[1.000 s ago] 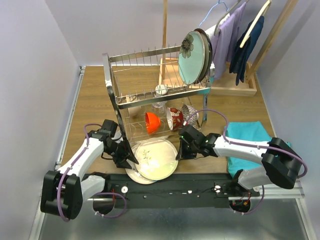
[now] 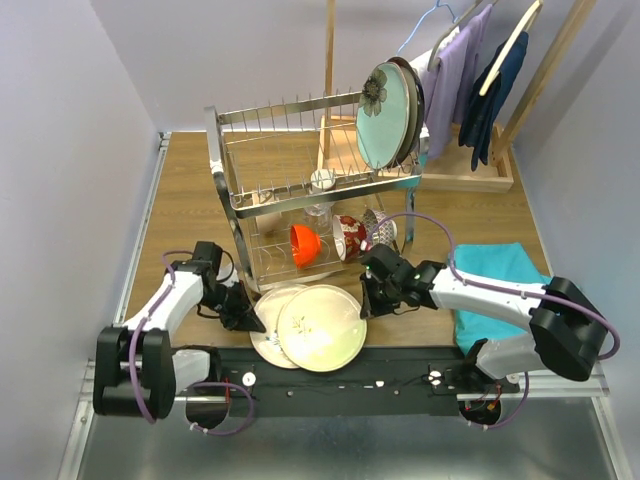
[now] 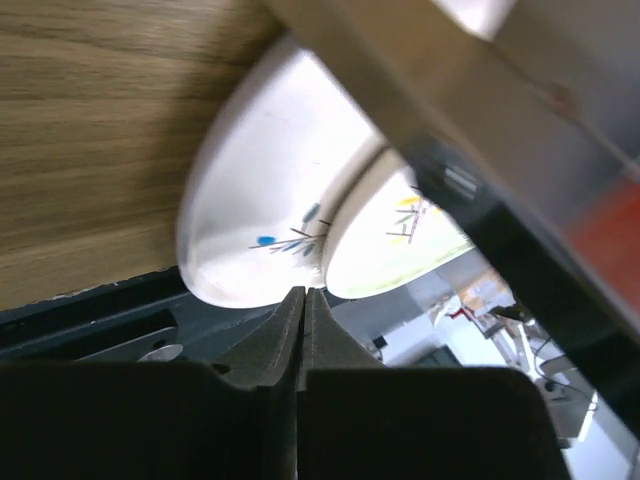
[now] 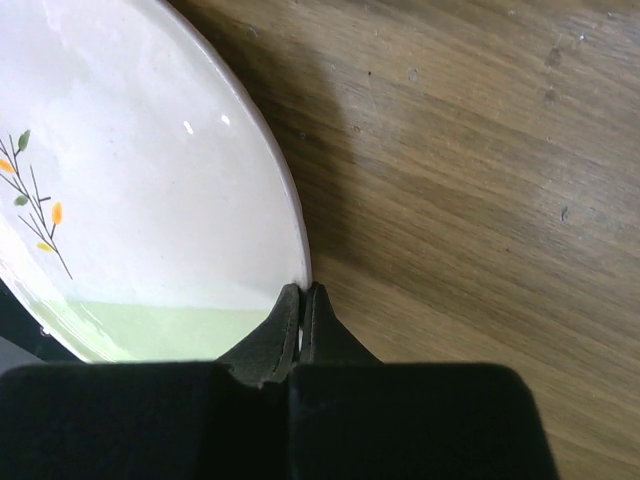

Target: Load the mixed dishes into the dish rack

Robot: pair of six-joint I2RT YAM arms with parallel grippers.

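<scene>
Two flat plates lie overlapping on the counter before the rack: a front white-green plate (image 2: pixel 320 330) and a rear plate (image 2: pixel 268 340) with blue-leaf decoration, also in the left wrist view (image 3: pixel 250 200). My left gripper (image 2: pixel 247 318) is low at the rear plate's left, fingertips close together; its exact opening is unclear. My right gripper is shut at the front plate's right rim, which it appears to touch.
The steel rack (image 2: pixel 290 200) holds upright plates (image 2: pixel 383 115) above and an orange bowl (image 2: pixel 305 245) and cups below. A turquoise cloth (image 2: pixel 500 260) lies at the right.
The front plate has shifted slightly right along with my right gripper. My left gripper has moved down beside the rear plate and its fingers look closer together.
</scene>
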